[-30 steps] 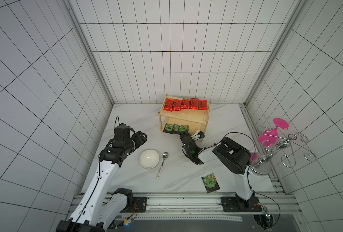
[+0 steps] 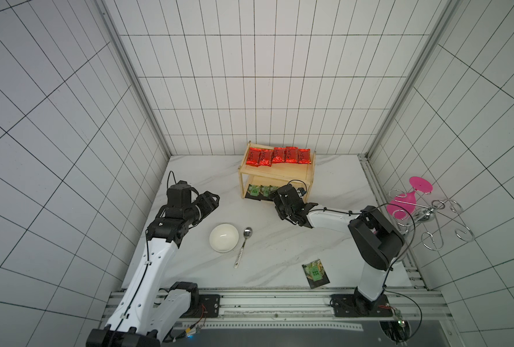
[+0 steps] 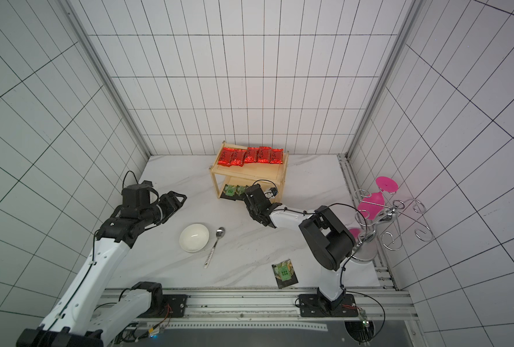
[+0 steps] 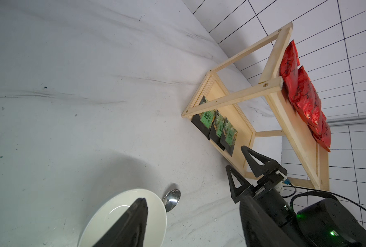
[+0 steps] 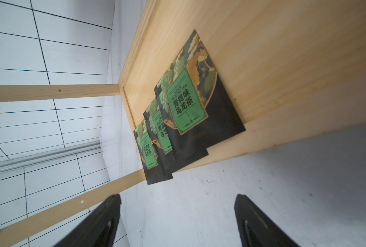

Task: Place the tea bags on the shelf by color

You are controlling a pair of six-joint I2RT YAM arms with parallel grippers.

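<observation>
A wooden two-tier shelf (image 2: 277, 173) holds a row of red tea bags (image 2: 278, 155) on top and three overlapping green-black tea bags (image 5: 183, 103) along the front of the lower tier. Another green tea bag (image 2: 315, 273) lies loose at the table's front. My right gripper is open and empty at the shelf's lower front, facing those green bags in its wrist view. My left gripper (image 2: 209, 205) hangs open over the left table, above and left of the bowl, holding nothing.
A white bowl (image 2: 224, 237) and a spoon (image 2: 247, 233) lie left of centre. A metal stand with pink items (image 2: 400, 205) stands at the right edge. Tiled walls bound the back and sides; the back left of the table is clear.
The right arm has swung upward and its gripper has shifted slightly toward the back and right at the shelf front. The left arm has moved very slightly.
</observation>
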